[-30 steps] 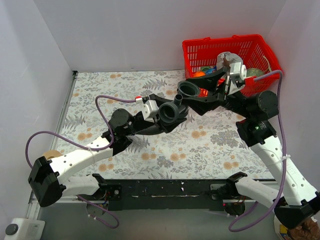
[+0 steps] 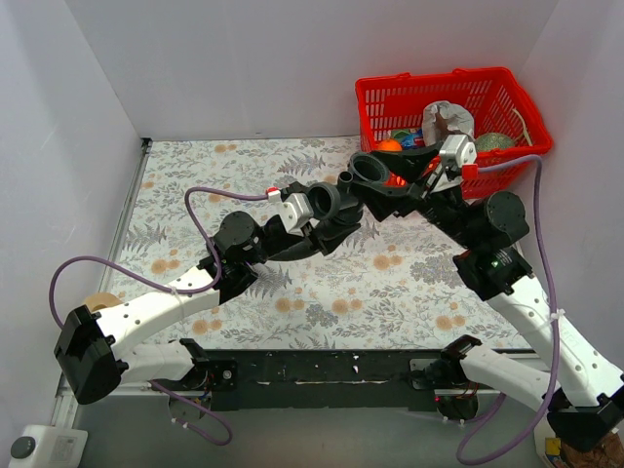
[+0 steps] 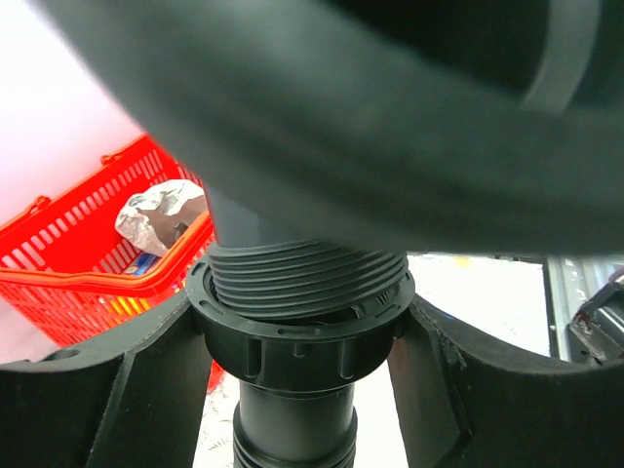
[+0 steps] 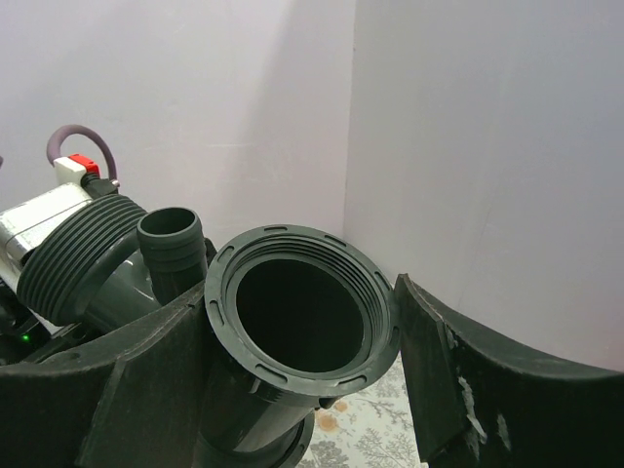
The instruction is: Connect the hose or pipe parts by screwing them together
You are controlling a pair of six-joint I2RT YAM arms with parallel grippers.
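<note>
In the left wrist view my left gripper is shut on a black ringed pipe fitting (image 3: pixel 292 341), with a threaded end seated in or at its collar and a large dark part filling the top of the view. In the right wrist view my right gripper has its fingers round a threaded collar (image 4: pixel 302 366) on an upright pipe; whether it grips firmly is unclear. A ribbed fitting with a small side spout (image 4: pixel 171 249) stands left of it. In the top view both grippers meet at the centre, above the patterned table.
A red basket (image 2: pixel 458 83) with assorted items stands at the back right. White walls (image 2: pixel 244 58) enclose the back and sides. The patterned table (image 2: pixel 175 175) is mostly clear around the arms.
My right arm has shifted slightly, its wrist housing moving left and down in the top view. The fitting at the centre has turned a little. The left arm is almost unchanged.
</note>
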